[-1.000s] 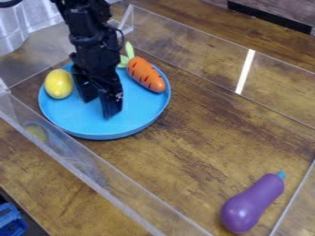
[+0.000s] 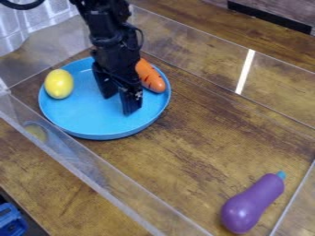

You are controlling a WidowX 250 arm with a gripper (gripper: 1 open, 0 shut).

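Note:
My black gripper is over a blue plate at the upper left, its fingers open and low in the plate. An orange carrot lies at the plate's upper right, just right of the gripper and partly behind it. A yellow lemon-like object rests at the plate's left side.
A purple eggplant lies on the wooden table at the lower right. Clear transparent walls run along the left and edges. The middle of the table is clear.
My gripper has moved slightly right, toward the carrot. The plate, lemon and eggplant look unmoved.

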